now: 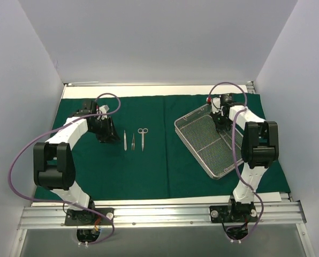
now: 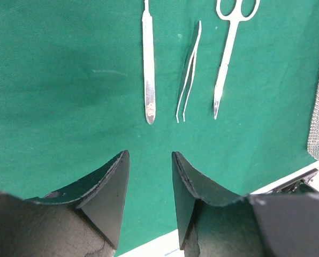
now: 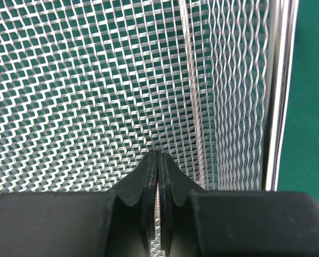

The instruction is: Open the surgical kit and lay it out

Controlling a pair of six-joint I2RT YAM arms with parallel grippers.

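Three slim metal tools lie side by side on the green cloth: a scalpel handle (image 2: pixel 149 64), tweezers (image 2: pixel 190 69) and scissors (image 2: pixel 227 53). To their left, in the top view, my left gripper is over bare cloth, its fingers apart and nothing between them. The wire-mesh tray (image 1: pixel 194 148) lies slanted on the right half of the cloth. Inside its outline, low over the mesh, is my right gripper, fingertips together. A thin pale sliver shows along the finger seam; whether it is something held, I cannot tell.
A metal bar (image 3: pixel 194 96) runs along the mesh near the tray's side rim (image 3: pixel 277 96). The green cloth (image 1: pixel 100 171) is clear in front of the tools. Grey walls close in both sides and the back.
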